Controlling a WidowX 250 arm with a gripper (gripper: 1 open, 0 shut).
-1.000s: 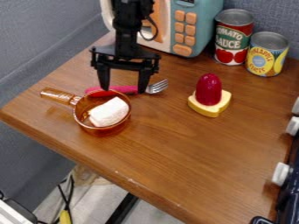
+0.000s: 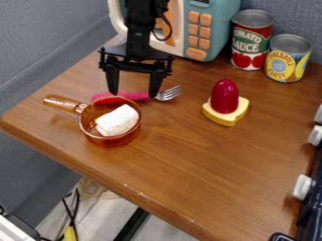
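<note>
My black gripper (image 2: 135,75) hangs over the back left of the wooden table, its two fingers apart and pointing down, just above a pink-handled fork (image 2: 167,95). Whether anything is between the fingers is hard to tell; none shows held. In front of it sits an orange pan (image 2: 109,139) with a white item (image 2: 117,120) in it. To the right, a red oval object (image 2: 225,95) stands on a yellow slab (image 2: 225,116).
A toy microwave (image 2: 198,36) and two cans (image 2: 251,40) stand at the back. A dark appliance with white knobs (image 2: 307,202) lines the right edge. The table's front middle (image 2: 189,179) is clear.
My gripper has moved slightly up since about a second ago. The objects on the table look unmoved.
</note>
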